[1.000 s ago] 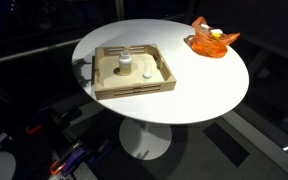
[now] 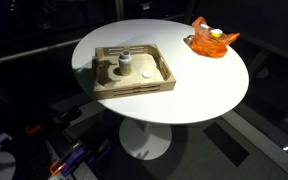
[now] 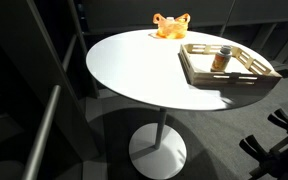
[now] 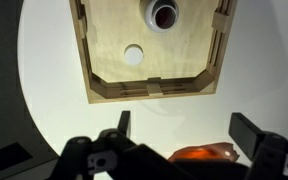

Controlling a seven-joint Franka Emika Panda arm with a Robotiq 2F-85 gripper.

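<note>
A small bottle stands upright in a shallow wooden tray on a white round table. From above, in the wrist view, the bottle's top shows a dark reddish round centre inside a pale rim. Beside the bottle, a small round white piece like a cap lies apart on the tray floor. My gripper is open, its fingers wide apart with nothing between them. In exterior view 2 dark clamp-like tools are at the lower right, off the table's edge and clear of the tray.
An orange plastic bag with pale and yellow contents sits at the table's far right in exterior view 1. The white tabletop is bare between bag and tray and over a wide area beside them. The tray's slatted walls surround the bottle.
A grey rounded thing is partly in exterior view 1 at the lower left. The bottle's top looks darker now than before. Tray and bag keep their places.
</note>
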